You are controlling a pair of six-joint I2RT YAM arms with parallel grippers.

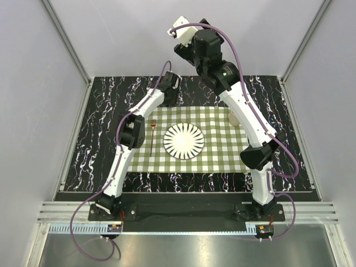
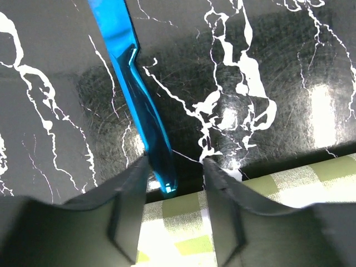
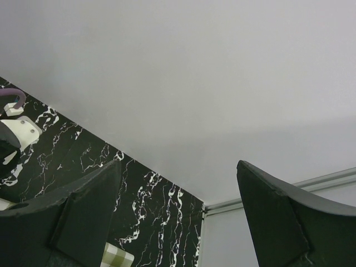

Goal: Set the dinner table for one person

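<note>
In the left wrist view, a glossy blue utensil [image 2: 142, 105] lies slantwise on the dark marble, its lower end near the placemat's rolled edge. My left gripper stands part open over it, with that lower end showing between the fingers, closer to the left one; contact cannot be made out. From above, the gripper hides the utensil. On the green checked placemat [image 1: 219, 150] are a white plate [image 1: 184, 141] with dark rim marks and a fork [image 1: 153, 130] to its left. My right gripper is open and empty, high at the back.
A beige cup-like thing [image 1: 234, 118], partly covered by the right arm, stands at the placemat's right. Walls [image 1: 139, 39] rise behind and beside the marble table [image 1: 94, 133]. Bare marble lies at the left.
</note>
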